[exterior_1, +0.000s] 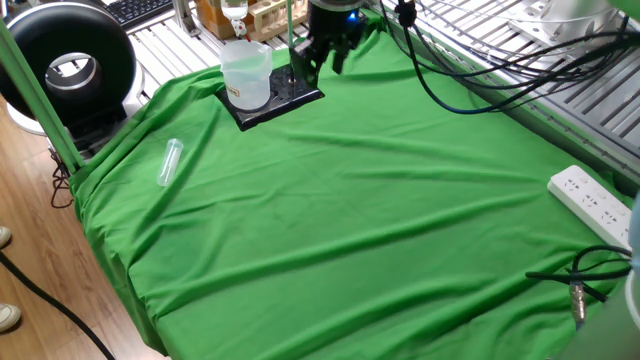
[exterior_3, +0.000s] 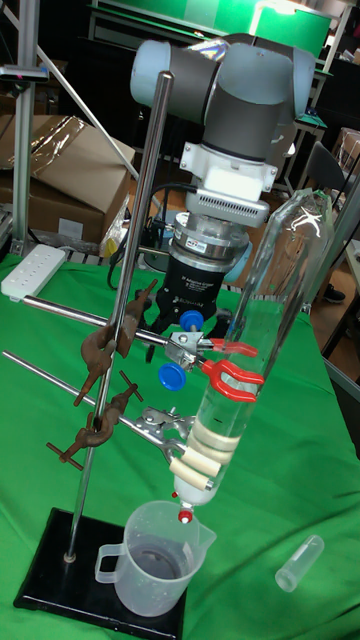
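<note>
My gripper (exterior_1: 325, 77) hangs near the far edge of the green cloth, just right of the stand's black base (exterior_1: 296, 90). Its dark fingers stand apart, with nothing visible between them. A translucent beaker (exterior_1: 246, 78) rests upright on that base. The other exterior view shows a tall glass column (exterior_3: 247, 320) held tilted in red-tipped clamps (exterior_3: 232, 379), its lower end with a red-tipped outlet above the beaker (exterior_3: 160, 555). Behind the clamps is the gripper body (exterior_3: 195, 286); its fingers are largely hidden there.
A clear tube (exterior_1: 170, 162) lies on the cloth at left. The white power strip (exterior_1: 592, 205) and a cable end (exterior_1: 578, 300) are at right. Black cables (exterior_1: 470, 105) loop beside the arm. The middle of the cloth is clear.
</note>
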